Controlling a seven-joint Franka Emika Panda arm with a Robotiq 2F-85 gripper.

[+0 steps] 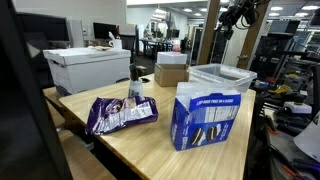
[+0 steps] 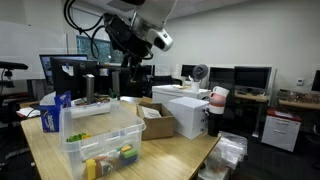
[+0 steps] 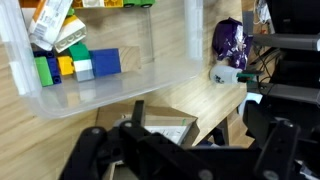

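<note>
High above the table, my gripper is open, its two dark fingers wide apart with nothing held between them. Under it in the wrist view are a clear plastic bin (image 3: 98, 97) and an open cardboard box (image 3: 177, 122). Blue blocks (image 3: 105, 62), plus several green, yellow and white pieces, lie inside the bin. A purple snack bag (image 1: 122, 114) rests flat on the table, near a clear bottle (image 1: 135, 84) with a dark top. Closer to the camera stands a blue and white cookie carton (image 1: 205, 120), with its top open.
A white lidded box (image 1: 92, 70) stands at the table's far side, and the cardboard box (image 2: 155, 120) sits beside the bin (image 2: 100, 134). Bare wooden tabletop (image 1: 130, 148) shows in front of the purple bag.
</note>
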